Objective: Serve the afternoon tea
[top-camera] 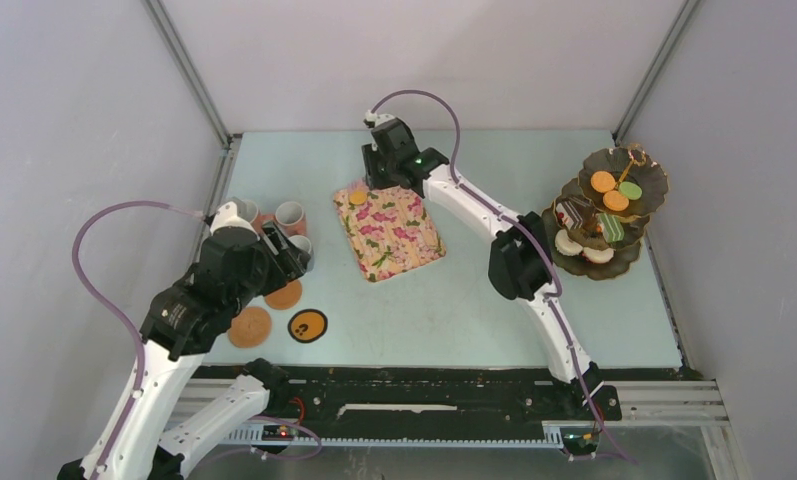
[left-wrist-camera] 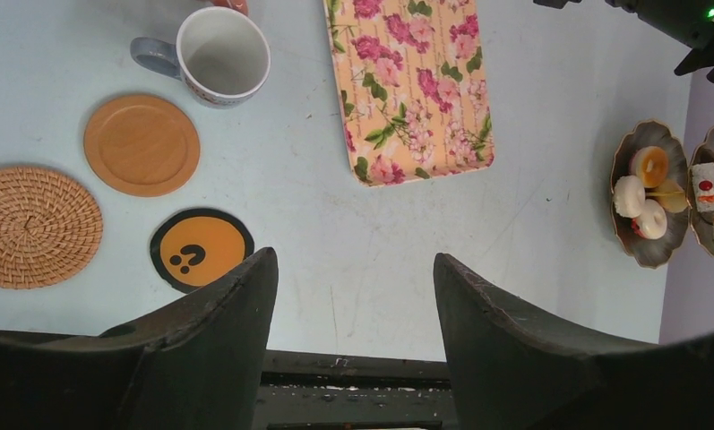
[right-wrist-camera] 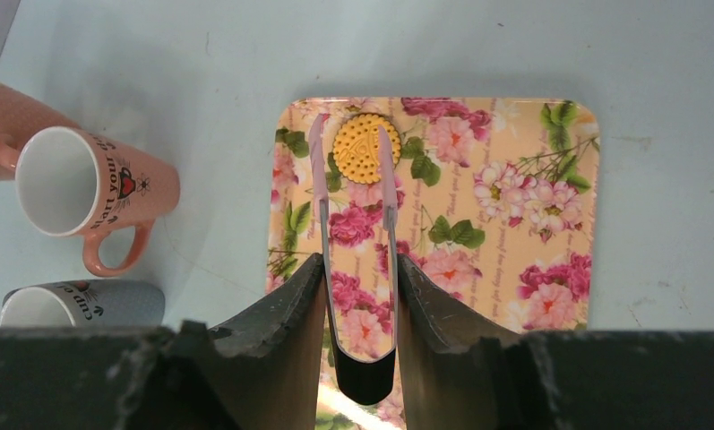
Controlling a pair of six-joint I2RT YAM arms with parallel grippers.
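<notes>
A pair of small tongs (right-wrist-camera: 324, 235) with pink tips stands between the fingers of my right gripper, which is shut on it. Its tips are spread to either side of a round yellow biscuit (right-wrist-camera: 358, 150), the right one overlapping its edge in the right wrist view. That biscuit lies flat near one end of the floral tray (right-wrist-camera: 523, 228); in the top view the right gripper (top-camera: 371, 172) is over the tray's far right corner. On the left side, my left gripper hangs open, with nothing between its fingers.
Two pink mugs (right-wrist-camera: 151, 184) and a grey mug (left-wrist-camera: 236, 58) stand left of the tray. Nearer are a brown coaster (left-wrist-camera: 142, 143), a woven coaster (left-wrist-camera: 30, 228) and a black-rimmed coaster (left-wrist-camera: 205, 246). A tiered stand (top-camera: 614, 262) with sweets fills the right; the front middle is clear.
</notes>
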